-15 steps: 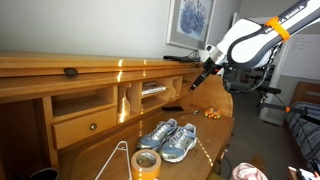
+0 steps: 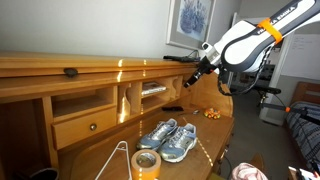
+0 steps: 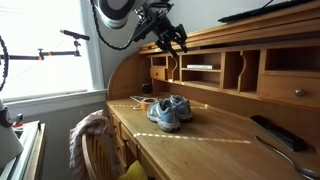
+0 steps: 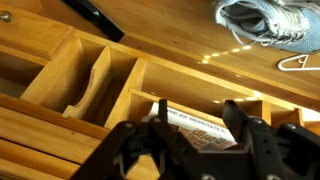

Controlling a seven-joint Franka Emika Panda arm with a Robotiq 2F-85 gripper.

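My gripper hangs above the desk's cubby shelf, its two dark fingers spread apart with nothing between them. Below and beyond the fingers in the wrist view, a white book or stack of paper [image 4: 200, 128] lies in a wooden cubby. Exterior view 1 has this white item [image 2: 152, 91] to the left of the gripper [image 2: 191, 82]. In exterior view 2, the gripper [image 3: 181, 44] is above and left of the white item [image 3: 200, 67]. A pair of grey-blue shoes [image 2: 178, 146] sits on the desktop, clear of the gripper.
A roll of orange tape [image 2: 146, 164] and a white wire hanger [image 2: 120, 154] are near the shoes. A dark bar-like object [image 3: 279, 133] and a thin dark tool [image 3: 288, 157] lie on the desk. Wooden dividers [image 4: 90, 82] stand beside the cubby. Open desktop lies in front of the shoes.
In exterior view 1 the gripper has shifted a little left and down, towards the cubbies. Shoes, tape and white item stay where they were.
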